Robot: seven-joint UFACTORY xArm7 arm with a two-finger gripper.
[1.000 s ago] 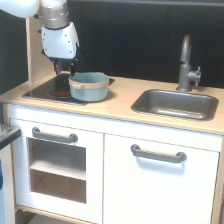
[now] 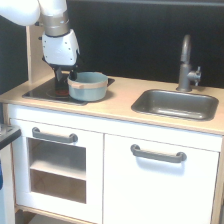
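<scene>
A blue-grey pot (image 2: 88,90) stands upright at the right edge of the black stovetop (image 2: 48,91), partly over the wooden counter. Just above and left of its rim, my gripper (image 2: 66,75) points downward from the white arm (image 2: 58,22). The dark fingers are close to the pot's left side, where a handle may be hidden. They are too small and dark against the stove to show whether they are open or shut, or whether they touch the pot.
To the right, a sink (image 2: 176,104) with a tall grey faucet (image 2: 186,65) is set into the wooden counter (image 2: 122,97). Bare counter lies between pot and sink. Below are white cabinet doors with grey handles (image 2: 158,154) and an open-looking compartment (image 2: 58,172).
My gripper has come down slightly and a little to the right, closer to the pot's left side. The pot looks almost unmoved.
</scene>
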